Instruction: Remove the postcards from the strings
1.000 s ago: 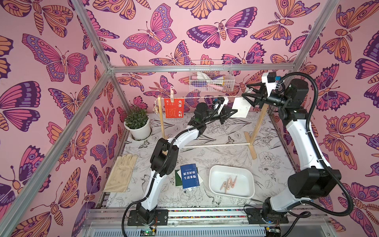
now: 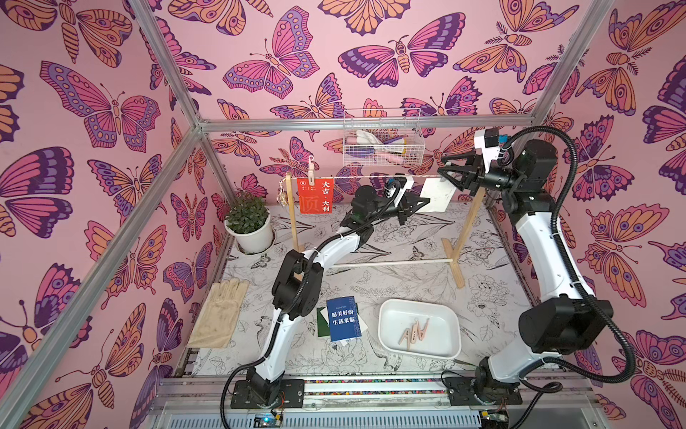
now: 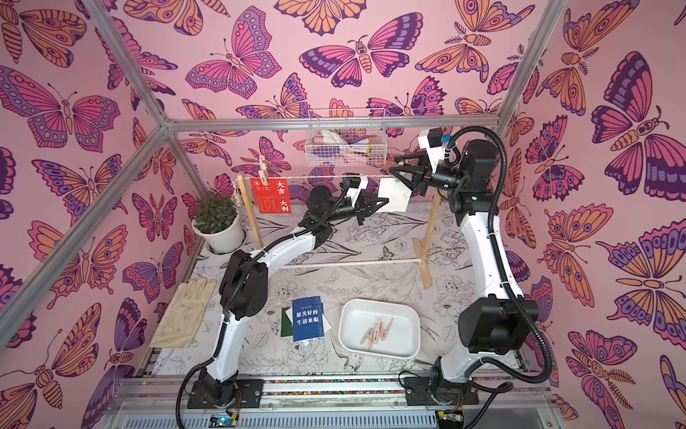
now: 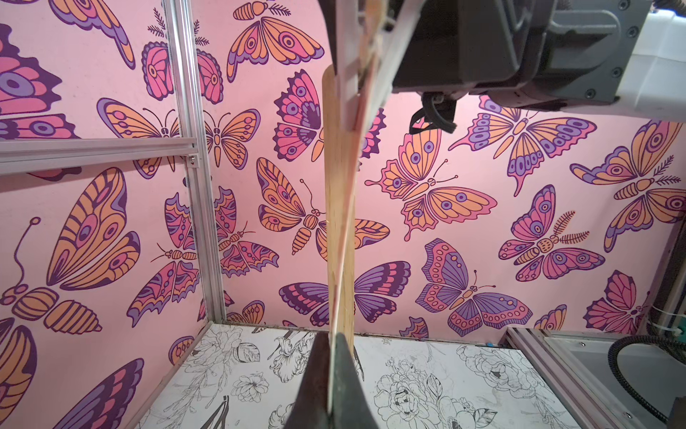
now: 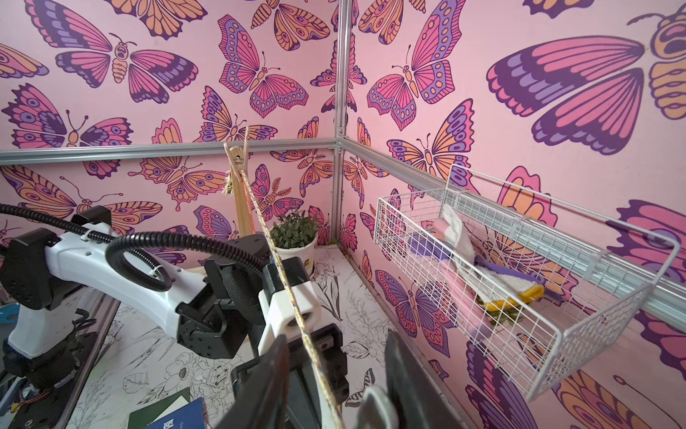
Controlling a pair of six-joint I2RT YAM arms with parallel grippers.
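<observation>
A white postcard (image 2: 438,195) hangs at the right end of the string (image 5: 283,271). My left gripper (image 2: 420,205) is shut on its edge; in the left wrist view the card stands edge-on between the fingers. Up at the string, my right gripper (image 2: 444,164) has its fingers part open, with fingers (image 5: 273,382) on both sides of the string and a pale clothespin (image 5: 377,409). Whether they touch the pin cannot be told. A red postcard (image 2: 315,196) hangs at the left end under another clothespin (image 2: 311,172).
A white tray (image 2: 386,345) on the table holds several clothespins. Left of it lie stacked postcards, a blue one (image 2: 344,319) on top. A wire basket (image 2: 383,156) hangs behind the string. A potted plant (image 2: 249,223) and glove (image 2: 218,314) are at the left.
The right gripper has shifted slightly left and down around the pin at the string. My left arm and both hanging postcards look nearly unchanged.
</observation>
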